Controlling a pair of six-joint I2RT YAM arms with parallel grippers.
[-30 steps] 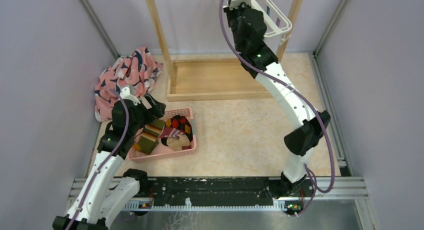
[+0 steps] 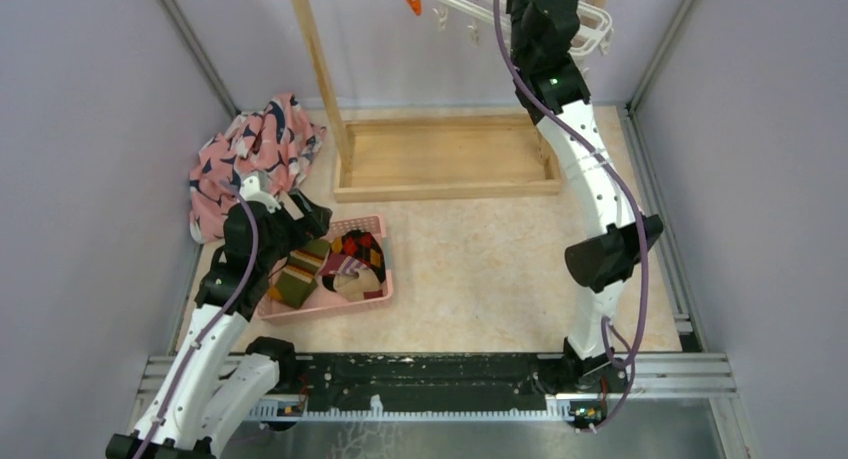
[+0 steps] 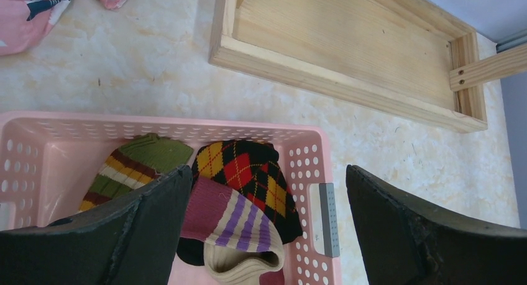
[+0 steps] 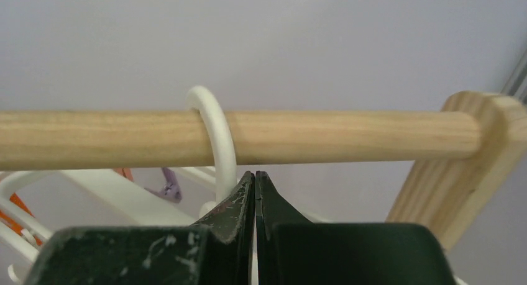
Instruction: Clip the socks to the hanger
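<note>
Socks lie in a pink basket [image 2: 290, 309]: a green striped one [image 3: 143, 154], a red-and-black argyle one [image 3: 245, 167] and a purple striped one [image 3: 230, 217]. My left gripper hangs open above them, empty. High at the top right of the top view, the white hanger [image 2: 470, 12] has clips, one orange [image 2: 413, 1]. In the right wrist view its hook [image 4: 217, 130] goes over a wooden bar [image 4: 348, 136]; my right gripper is shut just below the bar, beside the hook, with nothing seen between its fingers.
A wooden stand base [image 2: 447, 187] fills the back middle. A pink patterned cloth [image 2: 240, 169] lies bunched at the back left. The table's front right [image 2: 480, 279] is clear. Walls enclose both sides.
My right arm swung right, and the hanger shifted a little. The left arm has not moved.
</note>
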